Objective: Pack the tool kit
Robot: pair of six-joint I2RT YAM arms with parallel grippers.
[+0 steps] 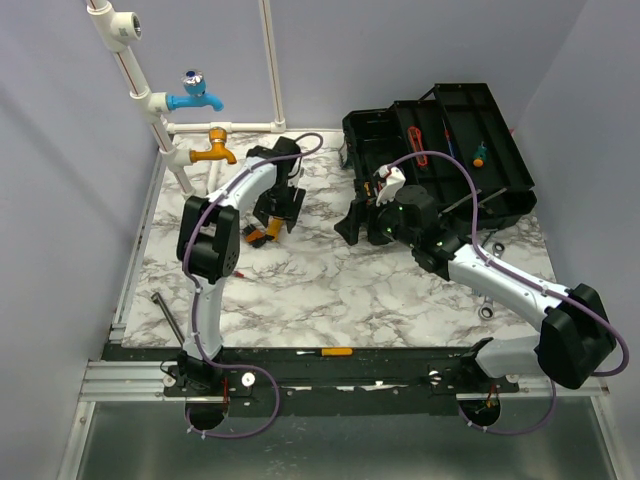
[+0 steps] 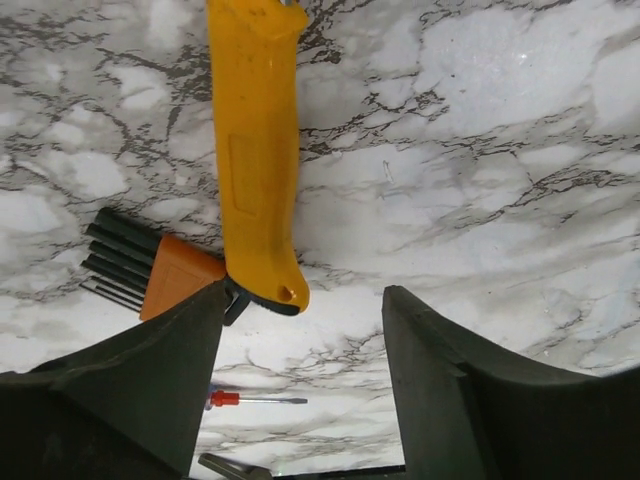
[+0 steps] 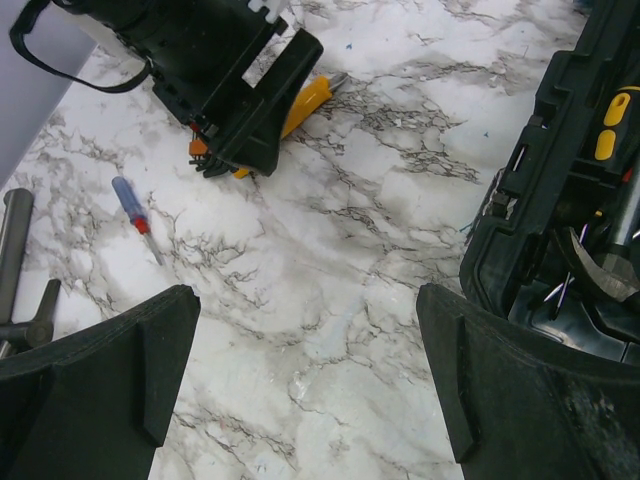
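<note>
A yellow utility knife [image 2: 260, 150] lies on the marble table, and an orange hex key holder [image 2: 178, 275] rests against its lower end. Over the knife hangs my left gripper, its fingers apart and empty; in the top view this left gripper [image 1: 277, 220] partly covers the knife. A small red-collared screwdriver [image 3: 133, 212] lies nearer the front. My right gripper stands open with nothing between its fingers, just left of the black tool box [image 1: 365, 140]. Inside the box are a red-handled tool [image 1: 416, 145] and an orange-and-teal tool [image 1: 480, 154].
White pipes with a blue tap [image 1: 195, 95] and an orange tap [image 1: 213, 150] stand at the back left. A hammer [image 1: 168, 317] lies at the front left, a wrench [image 1: 486, 308] at the right. The table's middle is clear.
</note>
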